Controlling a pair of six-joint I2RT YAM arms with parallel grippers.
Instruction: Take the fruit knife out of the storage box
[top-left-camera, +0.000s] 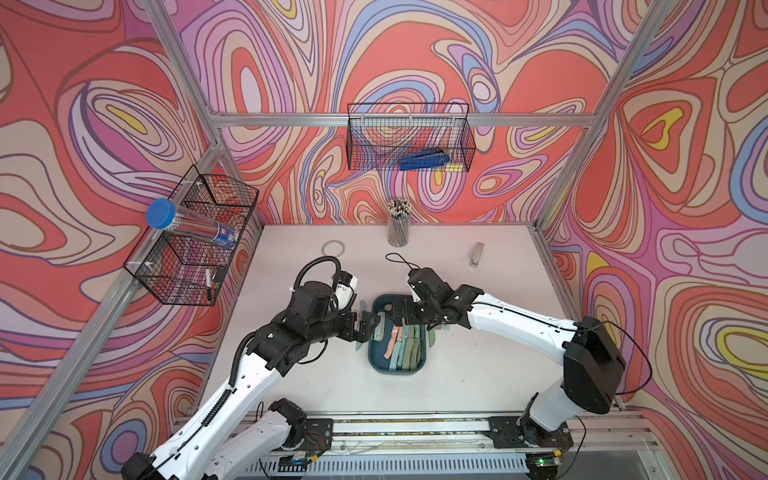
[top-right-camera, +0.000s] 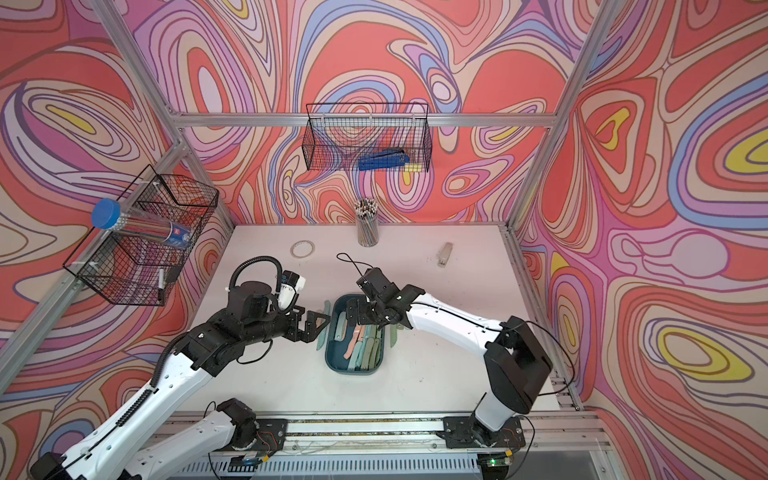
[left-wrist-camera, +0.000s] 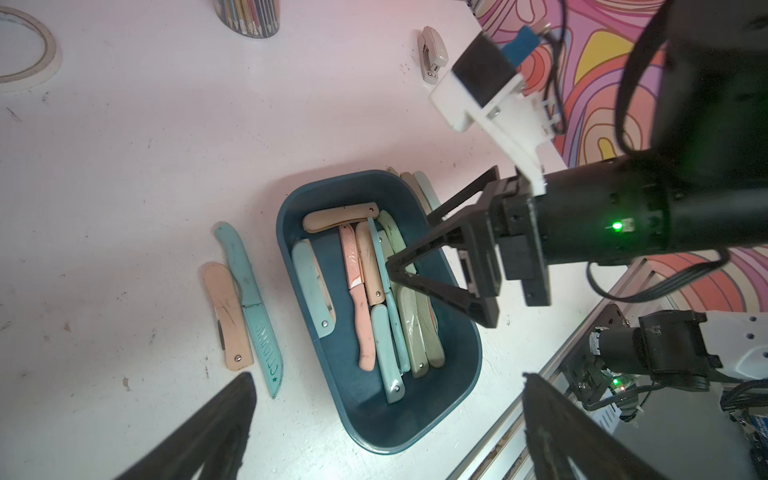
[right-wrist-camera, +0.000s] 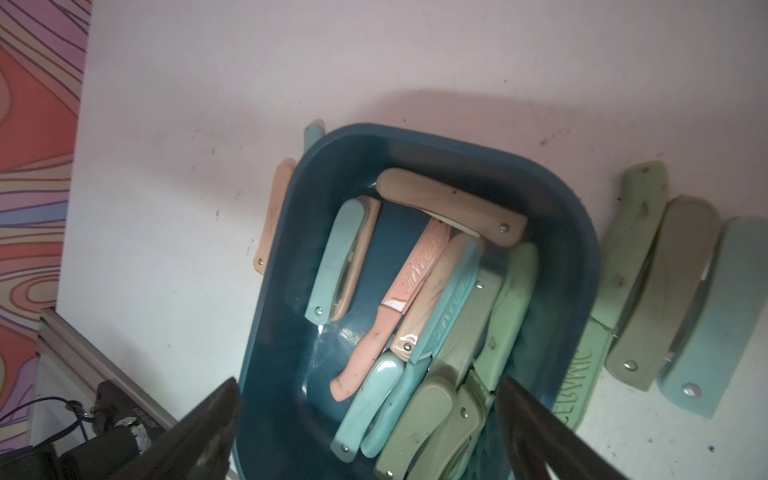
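Observation:
A dark blue storage box (left-wrist-camera: 289, 232) stands on the table with several fruit knives inside, some folded and some sheathed. Among them are a pink sheathed knife (right-wrist-camera: 404, 288), a blue sheathed one (right-wrist-camera: 450, 304), a tan folded one (right-wrist-camera: 448, 201) across the far end and a pale blue folded one (right-wrist-camera: 334, 260) by the left wall. My right gripper hovers over the box, open, with empty space between its fingers. To the left of the box, above the table, my left gripper (top-left-camera: 364, 329) is open and empty too. The knives at the near end overlap.
Left of the box lie a blue sheathed knife (left-wrist-camera: 252, 308) and a tan folded knife (left-wrist-camera: 227, 316). Several more, including a green one (right-wrist-camera: 620, 264), lie along its right side. A pencil holder (top-left-camera: 398, 224), tape ring (top-left-camera: 333, 248) and stapler (top-left-camera: 477, 254) stand farther back.

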